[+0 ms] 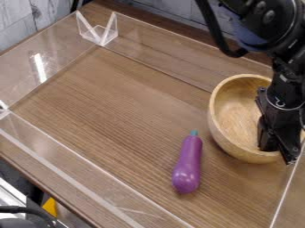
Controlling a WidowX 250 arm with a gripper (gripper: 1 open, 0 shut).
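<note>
A wide wooden bowl (227,120) sits at the right of the table. My dark gripper (279,147) is over and against its right side, low at the rim, partly past the frame's edge; its fingertips are hard to make out. A purple eggplant (187,167) with a green tip lies apart from the bowl, to its lower left.
A clear plastic bracket (98,28) stands at the back left. The wooden table (89,116) is bare across the middle and left, with its edge along the lower left.
</note>
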